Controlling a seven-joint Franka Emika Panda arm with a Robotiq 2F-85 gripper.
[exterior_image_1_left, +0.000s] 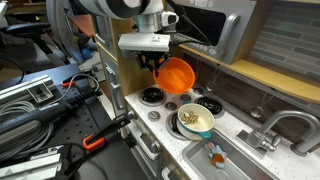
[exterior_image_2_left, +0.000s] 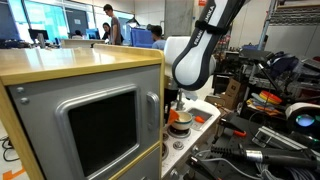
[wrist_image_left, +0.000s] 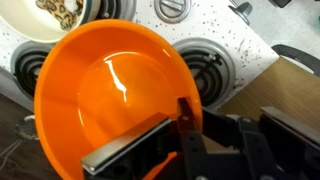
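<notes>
An orange bowl or plate hangs tilted above the stove, its rim pinched in my gripper. In the wrist view the orange dish fills much of the picture, and my gripper's fingers close on its right edge. Below and nearer the sink, a pale green pot with a tan, lumpy content stands on a burner. The pot's rim shows at the top left of the wrist view. From the other side, the orange dish is partly hidden by the arm.
Black coil burners lie beneath the dish. To the right, the sink holds a small colourful item, with a faucet behind it. A microwave and a wooden shelf bound the back; a cabinet door stands close to the arm.
</notes>
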